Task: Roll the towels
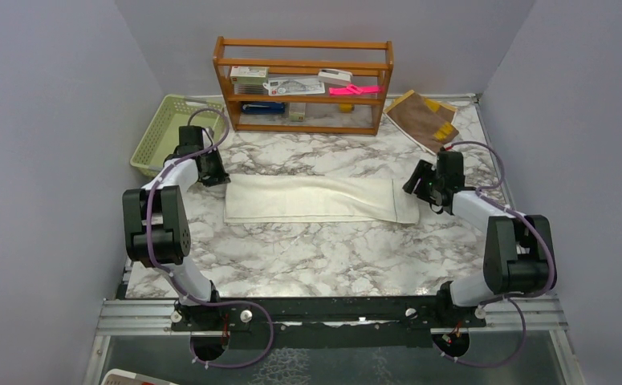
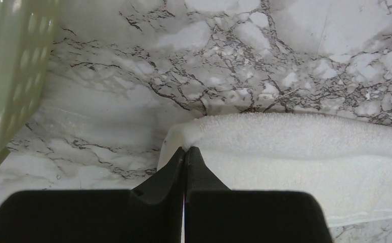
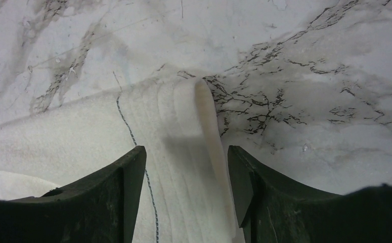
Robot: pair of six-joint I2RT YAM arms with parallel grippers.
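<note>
A white towel [image 1: 315,199], folded into a long strip, lies across the middle of the table. At its back left corner my left gripper is shut, its tips pinching the towel's edge in the left wrist view. Over the towel's right end my right gripper is part open, one finger above the cloth and the other beside its right edge. Nothing is gripped there. A dark stitched line [image 3: 133,136] runs across the towel near that end. A brown and yellow cloth [image 1: 421,120] lies at the back right.
A green basket [image 1: 140,152] stands at the back left, close to the left gripper. A wooden rack [image 1: 303,128] with boxes and pink scissors stands at the back. Bare marble table [image 1: 315,261] lies in front of the towel.
</note>
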